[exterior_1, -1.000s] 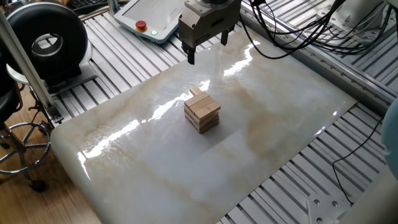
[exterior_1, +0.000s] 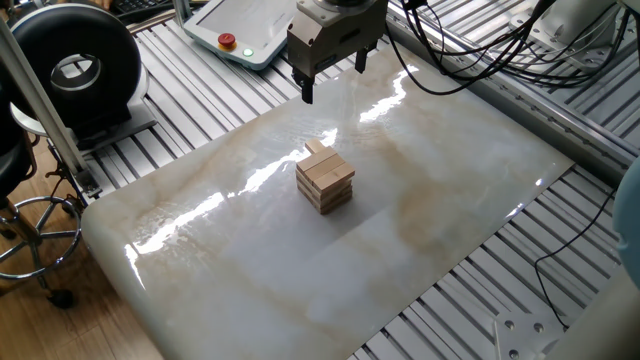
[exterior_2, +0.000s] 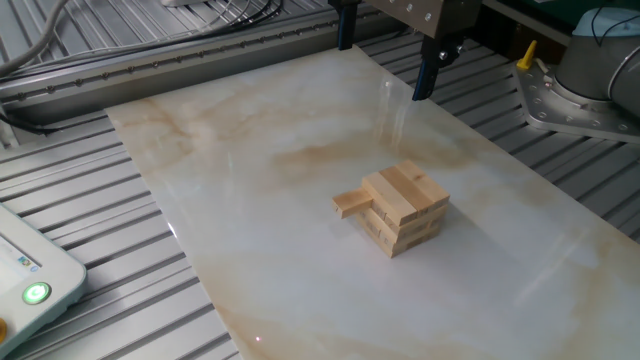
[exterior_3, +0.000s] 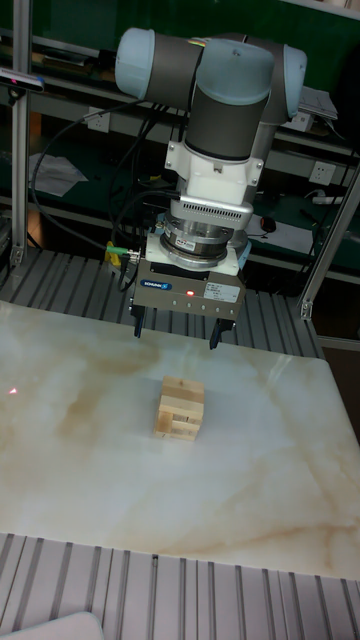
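A small stack of light wooden blocks (exterior_2: 405, 205) stands on the glossy marble-patterned board (exterior_2: 270, 160). Its top layer is made of blocks laid side by side. From one side of the stack a single block (exterior_2: 350, 202) sticks out below the top layer. My gripper (exterior_3: 176, 331) hangs above the board, behind the stack as seen in exterior view 3, clear of the blocks. Its two dark fingers are spread wide apart with nothing between them. In exterior view 1 the same stack (exterior_1: 325, 178) sits near the board's middle, with the protruding block (exterior_1: 314, 146) pointing toward the back.
A teach pendant (exterior_1: 240, 30) with a red stop button lies on the slotted metal table beyond the board. Loose black cables (exterior_1: 470, 60) run near the arm. A round black stool seat (exterior_1: 80, 70) is at the left. Around the stack, the board is bare.
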